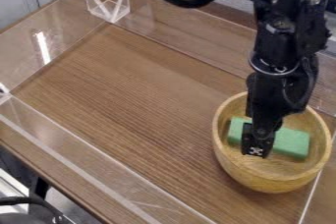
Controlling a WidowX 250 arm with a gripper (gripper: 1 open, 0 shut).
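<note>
A round wooden bowl (269,177) sits at the right of the wooden table, holding a green block (281,140). My black gripper (247,136) hangs from the top right over the bowl, its lower tip down at the block's left part, partly covering it. The gripper appears open, with nothing clearly held between its fingers.
The table (118,100) is bare through its middle and left. A clear plastic object (108,4) stands at the top left, and dark cables lie at the bottom left corner.
</note>
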